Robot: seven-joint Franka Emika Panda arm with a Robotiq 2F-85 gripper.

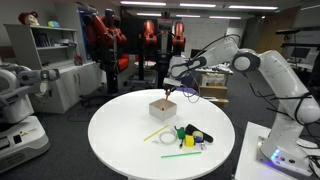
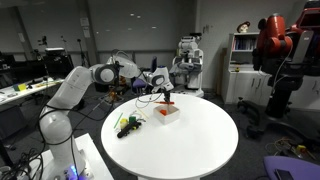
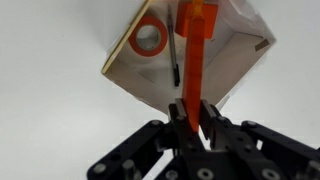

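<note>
An orange, long, narrow object (image 3: 193, 85) stands between the fingers of my gripper, which is shut on it. Below it in the wrist view lies an open box (image 3: 128, 78). Inside are an orange ring, like a roll of tape (image 3: 149, 36), a thin dark pen-like item (image 3: 173, 55) and another orange piece (image 3: 208, 20), partly hidden behind the held object. From exterior view 2, the held object appears just above the box (image 2: 170, 117); exterior view 1 also places the gripper over the box (image 1: 160, 110).
On the round white table (image 1: 120, 130), a yellow stick (image 1: 157, 132), a white ring (image 1: 167, 138), a green stick (image 1: 181, 154), a yellow block (image 1: 188, 142) and a black item (image 1: 204, 131) lie nearer the camera than the box. The table's left side is bare.
</note>
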